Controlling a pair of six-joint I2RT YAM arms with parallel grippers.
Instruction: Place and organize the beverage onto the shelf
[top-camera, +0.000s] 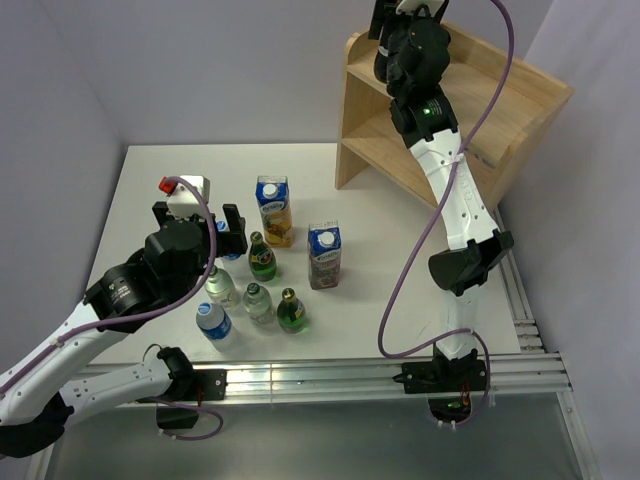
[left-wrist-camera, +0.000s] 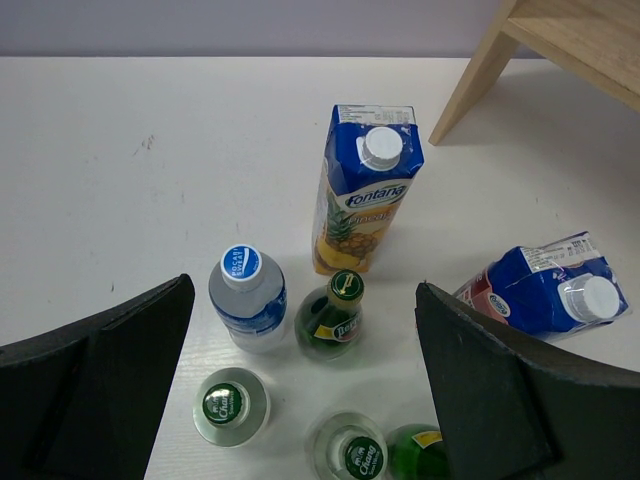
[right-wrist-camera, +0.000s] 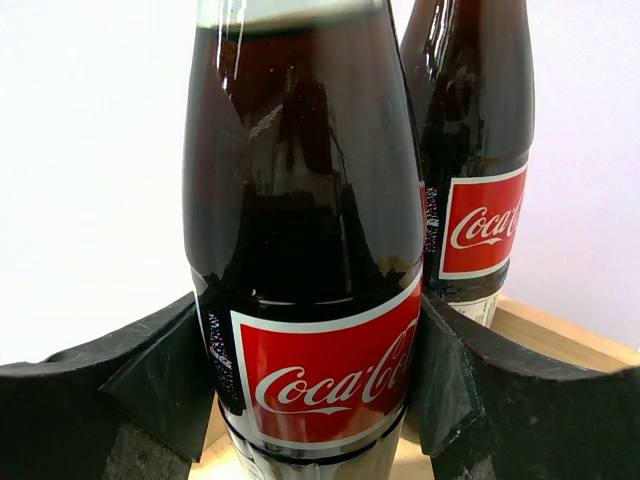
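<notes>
In the right wrist view my right gripper is shut on a Coca-Cola bottle (right-wrist-camera: 300, 170), upright at the top level of the wooden shelf (top-camera: 520, 100), at its left end in the top view. A second Coca-Cola bottle (right-wrist-camera: 470, 150) stands just behind it. My left gripper is open above the table's drinks: a pineapple juice carton (left-wrist-camera: 360, 210), another carton (left-wrist-camera: 530, 290), water bottles (left-wrist-camera: 250, 300) and several green and clear glass bottles (left-wrist-camera: 330, 325).
The table's back-left area (top-camera: 170, 175) is clear, as is the stretch right of the cartons. The shelf's lower level looks empty where visible. Walls close in behind and at the right.
</notes>
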